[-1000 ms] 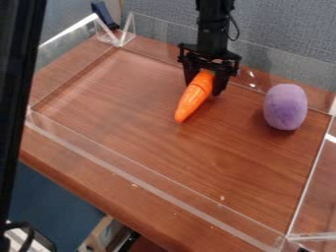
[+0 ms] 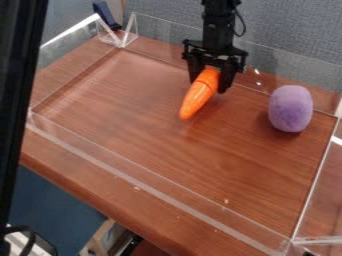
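An orange toy carrot (image 2: pixel 199 96) slants across the back middle of the wooden tray floor, its upper end inside my black gripper (image 2: pixel 210 70), which reaches down from the top. The fingers are around that end; whether they are closed tight on it is hard to make out. A purple egg-shaped toy, like an eggplant (image 2: pixel 290 108), stands to the right of the carrot, apart from it.
Clear low walls edge the wooden surface (image 2: pixel 147 160), with a clear holder and a dark blue object (image 2: pixel 104 14) at the back left corner. The middle and front of the surface are empty.
The carrot's lower tip has risen a little, and the gripper has shifted very slightly with it.
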